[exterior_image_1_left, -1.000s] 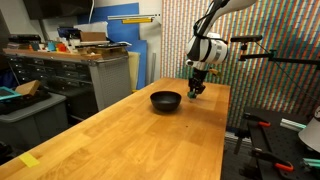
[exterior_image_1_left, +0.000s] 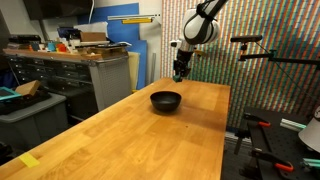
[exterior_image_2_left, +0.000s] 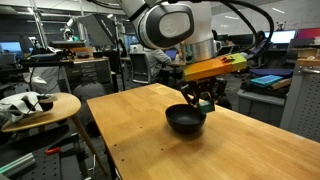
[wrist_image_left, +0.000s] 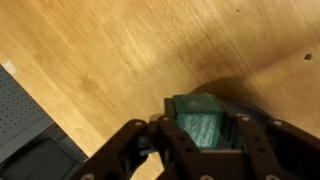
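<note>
Between the fingers of my gripper is a small green object (wrist_image_left: 203, 124), held shut in the fingers. The wrist view shows its top face, with a dark round shape below it. In exterior view 1 the green object (exterior_image_1_left: 178, 78) hangs above the table just behind a black bowl (exterior_image_1_left: 166, 102). Exterior view 2 has the object (exterior_image_2_left: 206, 106) at the right rim of the bowl (exterior_image_2_left: 183, 120); whether it touches cannot be told. The bowl stands upright on the wooden table, and its inside is mostly hidden.
The wooden table (exterior_image_1_left: 120, 130) is bare around the bowl, with wide free room at its near end. Grey cabinets (exterior_image_1_left: 75, 85) stand along its left side in exterior view 1. A dark grey surface (wrist_image_left: 30, 140) lies past the table's edge in the wrist view.
The gripper has risen from the table at the bowl's right and moved left with the green object, from beside the bowl to behind its rim in exterior view 1. The bowl has not moved.
</note>
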